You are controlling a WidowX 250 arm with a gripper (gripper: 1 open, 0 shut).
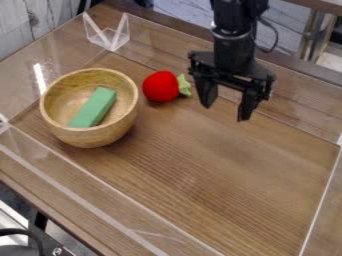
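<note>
My gripper (227, 90) hangs over the upper middle of the wooden table, black, pointing down; whether its fingers hold anything is hard to make out. Just left of it lies a red round object (162, 85) with a small green part beside it, partly behind the gripper's left side. At the left, a wooden bowl (118, 127) contains a green block (94, 107).
A clear wire or plastic object (110, 30) stands at the upper left. The table (227, 190) is bare across the front and right. A black cable lies at the bottom left corner.
</note>
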